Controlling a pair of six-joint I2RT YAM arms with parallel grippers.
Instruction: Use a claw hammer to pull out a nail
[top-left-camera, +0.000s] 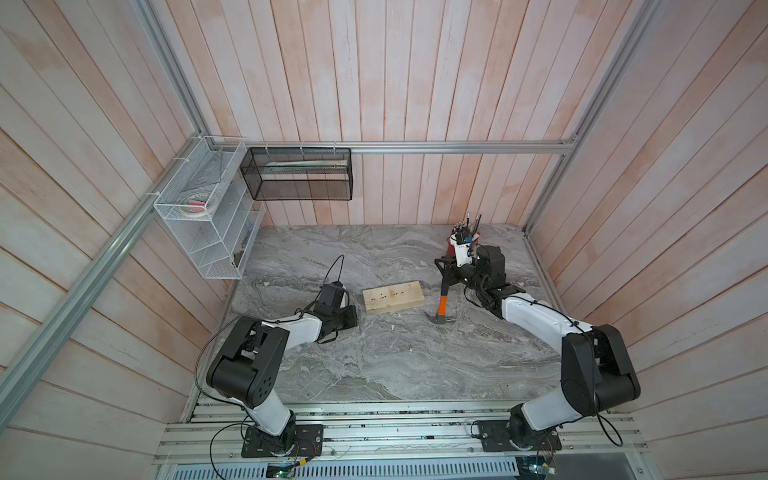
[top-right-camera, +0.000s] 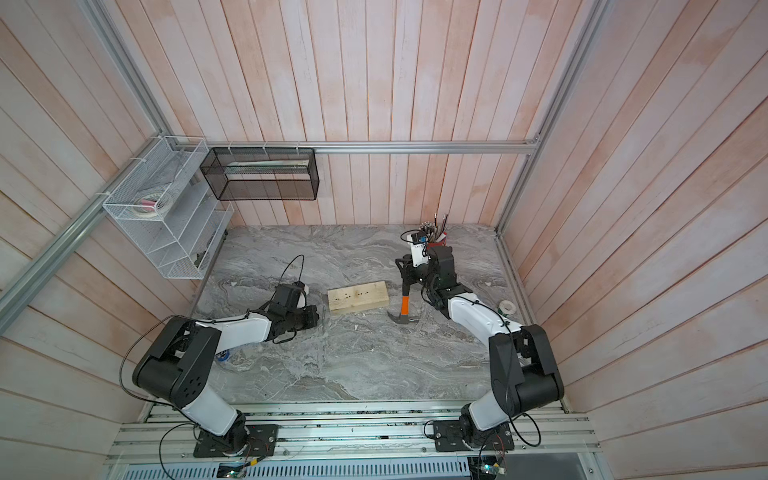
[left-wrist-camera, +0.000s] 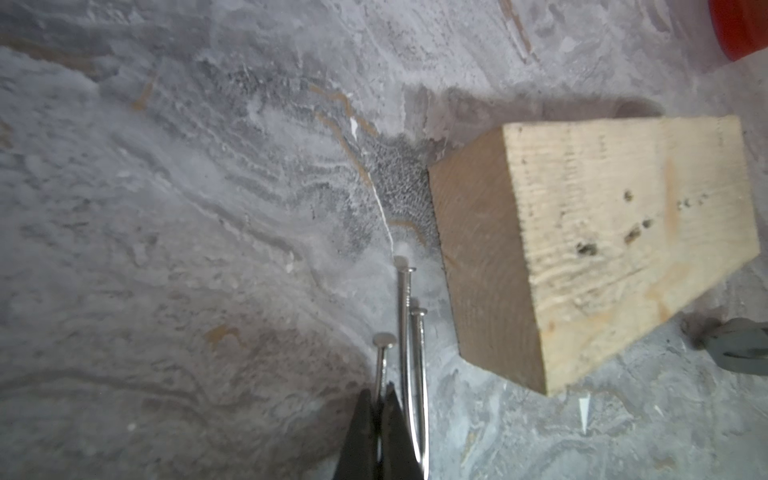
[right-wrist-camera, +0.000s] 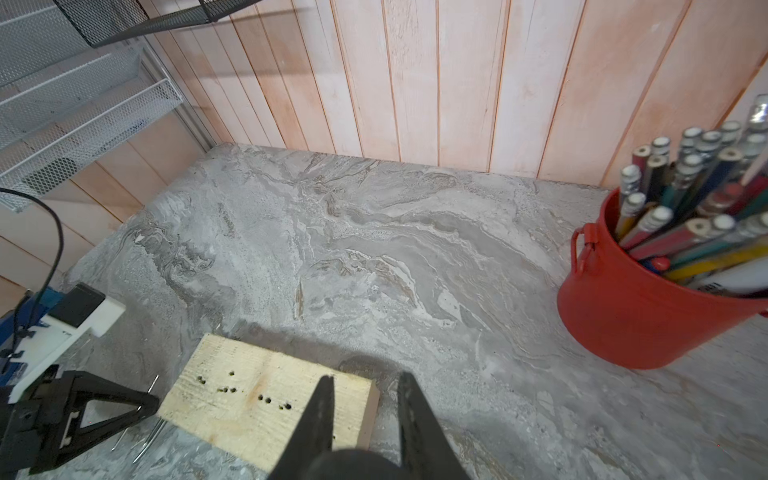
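Note:
My right gripper is part open around the dark handle of the claw hammer (top-left-camera: 442, 305), its fingers on either side of the handle's end. The hammer's head points down, right of the wooden block (left-wrist-camera: 616, 232). Dark holes mark the block's pale top; no upright nail shows in it. At the block's left end lie loose nails (left-wrist-camera: 404, 336). There my left gripper is shut, right beside them. One nail's shaft (left-wrist-camera: 381, 364) runs behind or between its fingertips; I cannot tell whether it is pinched.
A red bucket of pencils (right-wrist-camera: 632, 296) stands at the back right. White wire shelves (top-left-camera: 204, 208) and a black mesh basket (top-left-camera: 296, 173) hang at the back left. A tape roll (top-right-camera: 506, 307) lies far right. The table's front middle is clear.

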